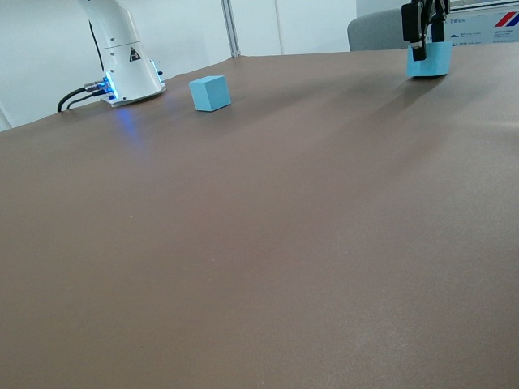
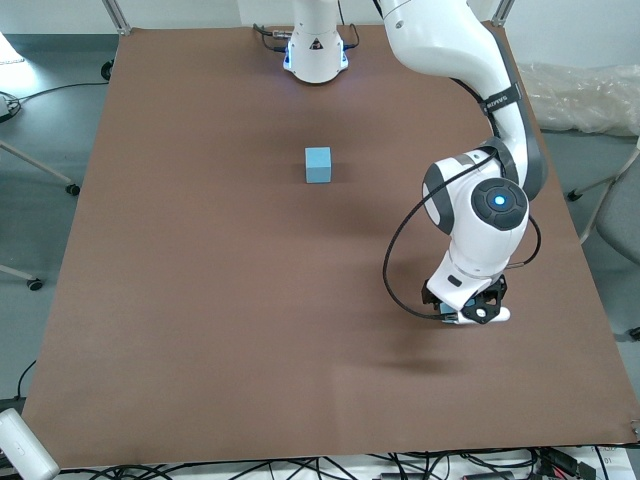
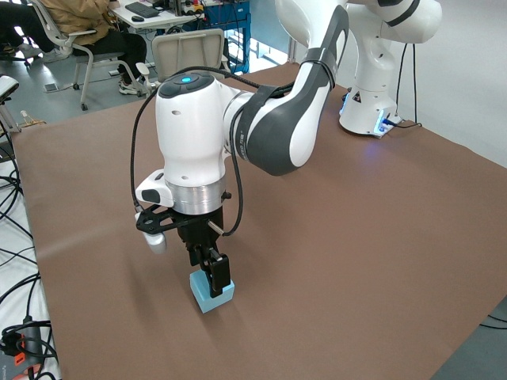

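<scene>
A light blue cube (image 2: pixel 318 165) sits alone near the middle of the brown table (image 2: pixel 250 280); it also shows as the small cube (image 1: pixel 210 93) in the top view. The black gripper (image 3: pixel 209 277) points down at a second light blue block (image 3: pixel 204 298) resting on or just at the table's surface, its fingers at that block; in the top view this block (image 1: pixel 429 61) sits under the black fingers at the right. Whether the fingers are closed on it is not clear. In the left view the arm largely hides the gripper and block.
The white base of an arm (image 2: pixel 315 50) stands with its cables at the table's far edge. Much of the table is clear. Cables and equipment run along the near edge, and chairs stand beyond the sides.
</scene>
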